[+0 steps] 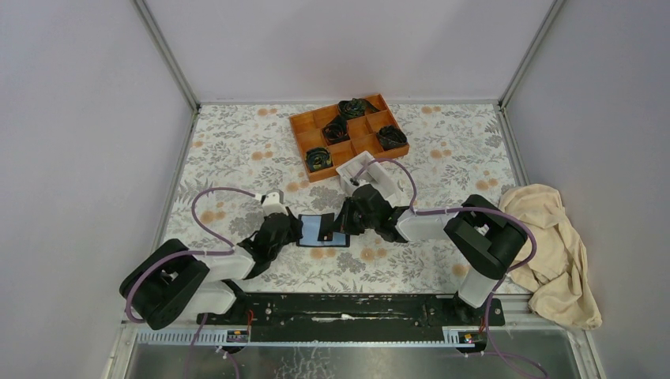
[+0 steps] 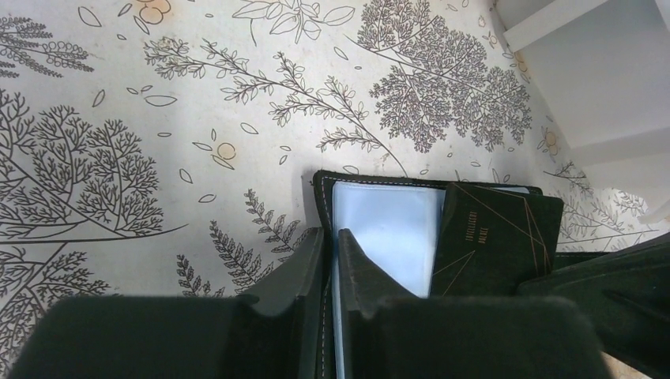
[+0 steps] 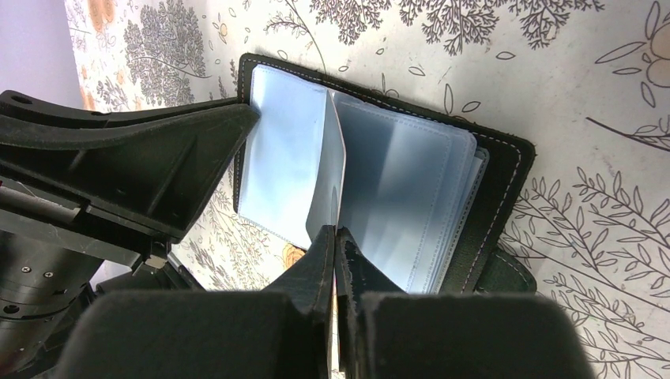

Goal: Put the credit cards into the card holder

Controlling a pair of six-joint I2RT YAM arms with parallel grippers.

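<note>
The card holder (image 1: 311, 230) lies spread on the table, with a black stitched border and pale blue sleeves (image 3: 403, 174). A dark card (image 2: 490, 229) with thin lines and small lettering stands tilted up over its middle. My right gripper is shut at this raised piece, whose thin pale edge (image 3: 340, 170) runs down between the fingertips in the right wrist view. At the holder's left border, my left gripper is open only slightly, its tips a narrow gap apart over that border. Whether those tips touch the holder cannot be told.
Behind the holder stands a white box (image 1: 371, 175), beside a wooden compartment tray (image 1: 312, 121) with several dark coiled straps. A beige cloth (image 1: 553, 245) lies at the far right. Free table shows left of the tray.
</note>
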